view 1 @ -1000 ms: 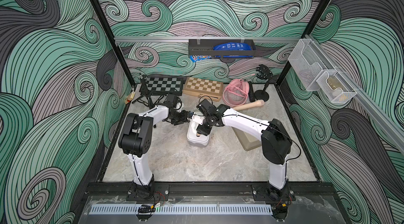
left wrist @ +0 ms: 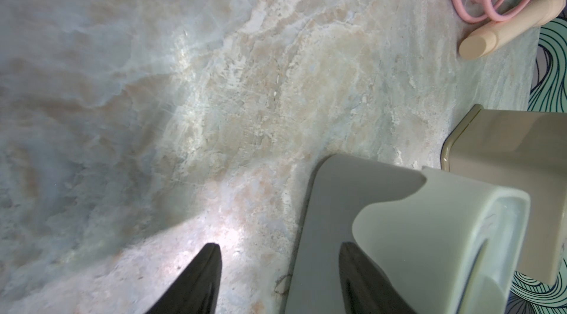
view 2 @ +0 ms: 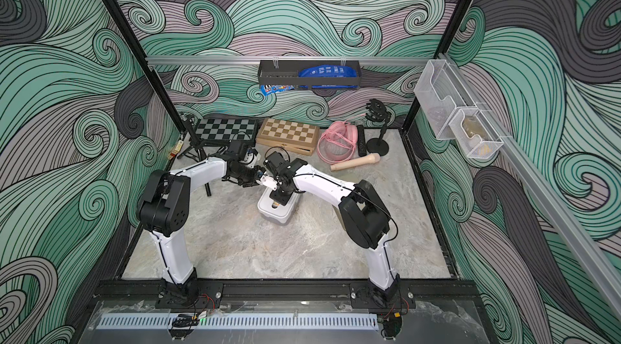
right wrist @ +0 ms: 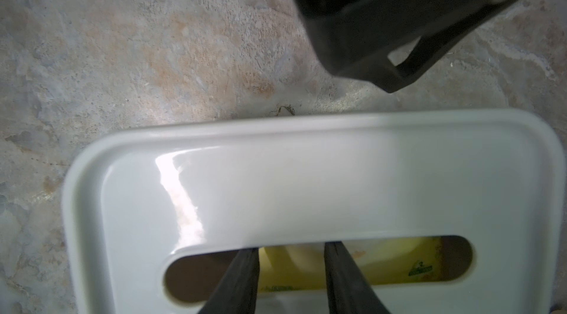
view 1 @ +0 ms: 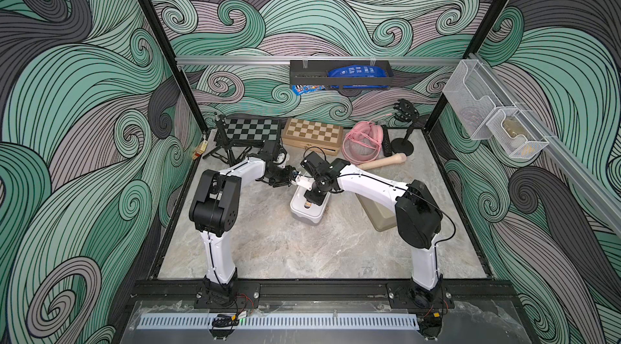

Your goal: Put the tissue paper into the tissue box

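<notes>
The white tissue box [view 1: 307,213] stands mid-table under my right gripper. In the right wrist view its lid fills the lower half, with a long slot showing yellow printed material [right wrist: 407,261] inside; my right fingertips are apart at that slot. My left gripper is just left of the box, low over the table, fingers apart with bare marble between them. In the left wrist view the white tissue box [left wrist: 425,225] with its grey side stands at the lower right. Neither gripper holds any tissue.
A khaki tray [view 1: 381,218] lies right of the box. Chessboards [view 2: 288,130], pink baskets [view 2: 336,140], a rolling pin [view 2: 355,161] and a black utensil stand [view 2: 378,145] line the back. The front table is clear.
My left arm has moved slightly right and away from the front. The box has shifted slightly right, and the right arm has drawn slightly left at the elbow.
</notes>
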